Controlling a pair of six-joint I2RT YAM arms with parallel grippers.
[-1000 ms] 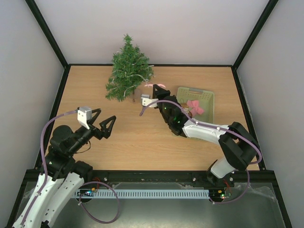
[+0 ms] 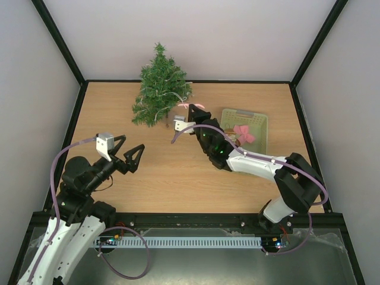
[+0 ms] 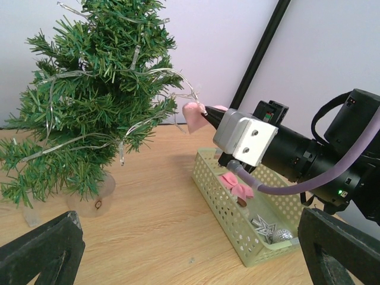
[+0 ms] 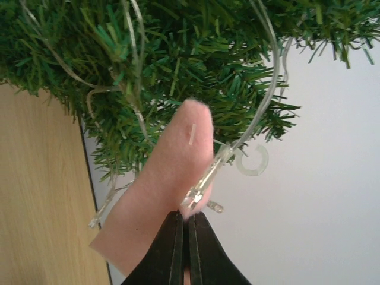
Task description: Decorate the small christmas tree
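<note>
The small green tree, draped with a clear light wire, stands at the back left of the table. Beside its right side my right gripper is shut on a pink felt piece; the wire with a small bulb crosses the felt right at the fingertips. My left gripper stands open at the left, nothing between its fingers, below the tree in the top view.
A pale green basket at the right holds pink bows, silver ornaments and other pieces, partly behind the right arm. The middle front of the table is bare.
My right gripper has shifted slightly left and up in the top view with the pink felt. The left arm has not moved.
</note>
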